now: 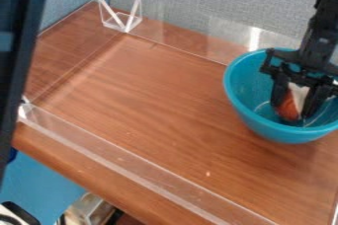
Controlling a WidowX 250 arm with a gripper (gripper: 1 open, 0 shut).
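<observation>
My black gripper reaches down from the upper right into a teal bowl at the right of the camera view. Between its fingers is a red-and-white object, which the gripper is shut on, partly hidden by the fingers and low inside the bowl.
The wooden table is mostly clear left of the bowl. A clear barrier runs along its edges, with a clear bracket at the back left. A grey fabric wall stands behind, and a dark vertical panel fills the left edge.
</observation>
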